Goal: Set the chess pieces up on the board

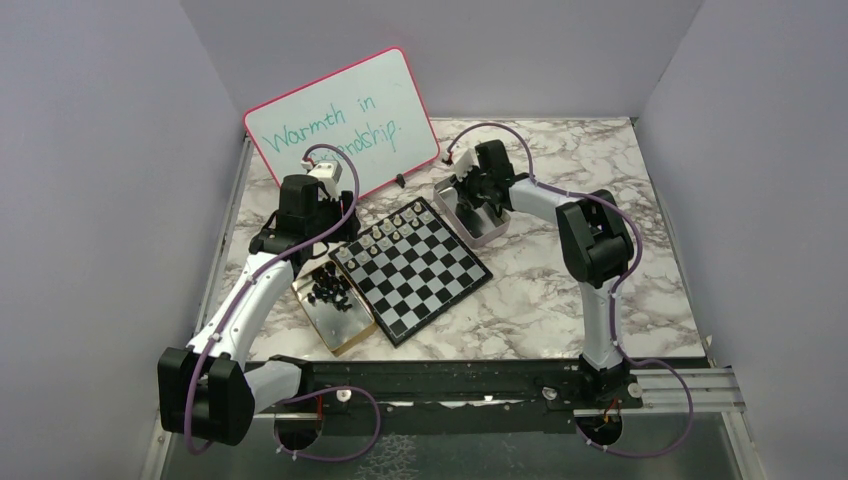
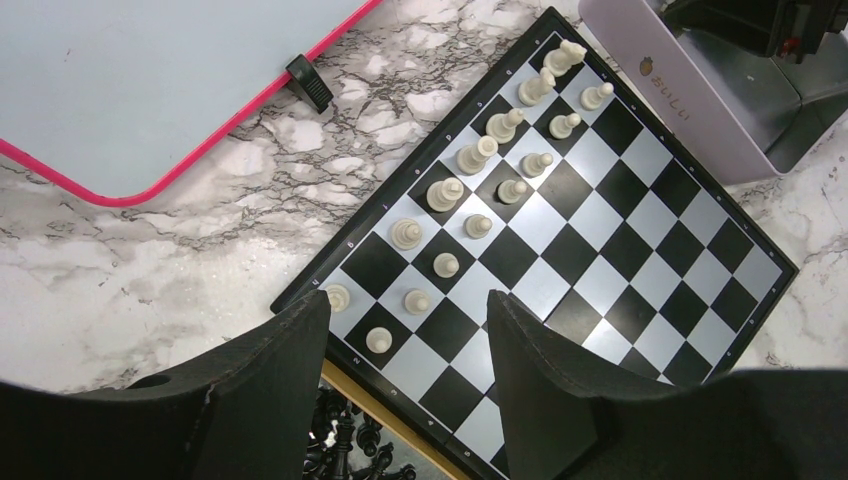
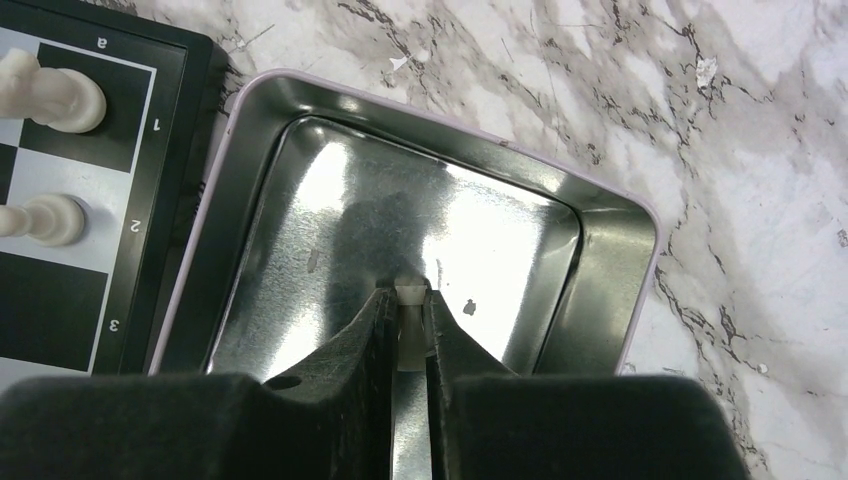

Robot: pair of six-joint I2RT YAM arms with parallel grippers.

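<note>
The chessboard carries white pieces along one side, among them a pawn and a tall piece. Dark pieces lie jumbled in the gold-rimmed tray at lower left. My left gripper stands open above the board's left end, with nothing between its fingers. My right gripper is down over the grey lilac-rimmed tray. Its fingers are close together; a pale strip shows between them, and I cannot tell whether it is an object or reflection.
A whiteboard with green writing lies behind the board, a black clip at its edge. Bare marble is free at the front right. Walls enclose the table at the sides and back.
</note>
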